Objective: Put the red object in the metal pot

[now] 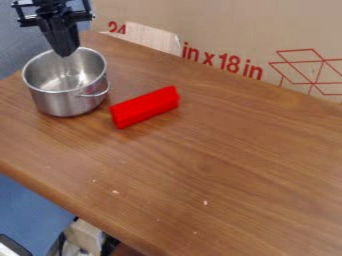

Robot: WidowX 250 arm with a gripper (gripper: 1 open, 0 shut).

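The red object [144, 106], a block-like cylinder, lies on its side on the wooden table, just right of the metal pot [95, 101]. The pot stands upright near the table's left edge, and the part of its inside that shows looks empty. My gripper [62, 50] is black and hangs at the pot's far rim, up and left of the red object and clear of it. No red shows at its fingertips. It is too small and dark to tell whether the fingers are apart.
A cardboard box [254, 40] with red print stands behind the table. To the right, the wooden tabletop [227, 160] is wide and bare. Some equipment [83, 238] sits off the table's lower left edge.
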